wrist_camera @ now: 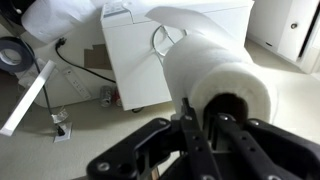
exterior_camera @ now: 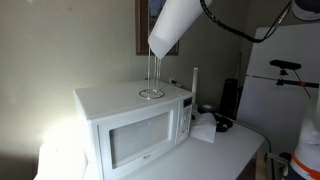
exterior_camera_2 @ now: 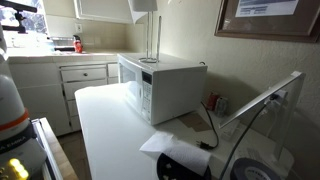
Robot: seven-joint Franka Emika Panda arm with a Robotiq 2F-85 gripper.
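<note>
A white paper towel roll [exterior_camera: 176, 22] hangs tilted at the top of exterior view 1, partly cut off by the frame. In the wrist view my gripper is shut on the near end of the paper roll [wrist_camera: 200, 62], by the dark hole of its core. A wire towel holder [exterior_camera: 151, 94] stands upright on top of the white microwave [exterior_camera: 140, 138]. The roll's lower end is near the tops of the holder's rods; whether they touch I cannot tell. Exterior view 2 shows only the roll's lower part [exterior_camera_2: 143, 6].
White paper [exterior_camera_2: 175, 150] lies over dark items on the counter beside the microwave. A white upright strip [exterior_camera: 194, 90] stands behind it, and a framed picture [exterior_camera_2: 265, 15] hangs on the wall. The counter [exterior_camera_2: 105, 135] before the microwave is clear.
</note>
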